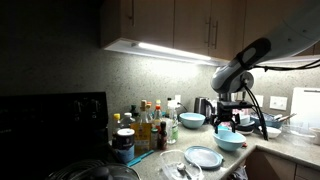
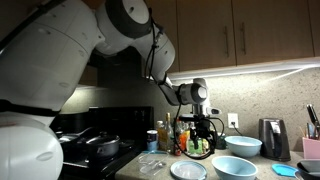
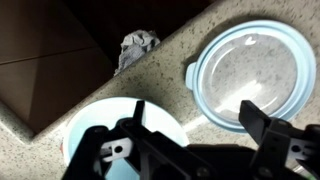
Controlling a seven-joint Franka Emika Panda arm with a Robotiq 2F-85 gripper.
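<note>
My gripper is open, with nothing between its fingers in the wrist view. Below it on the left lies a light blue bowl, partly covered by the gripper. To the right is a round clear lid with a pale blue rim, its lower edge near the right finger. In exterior view 1 the gripper hovers just above the blue bowl, and the lid lies flat to its left. Whether the fingers touch the bowl cannot be told.
A clear container sits left of the lid, with several bottles behind. Another blue bowl and a kettle stand toward the wall. Crumpled paper lies by the counter's edge. Pans rest on the stove.
</note>
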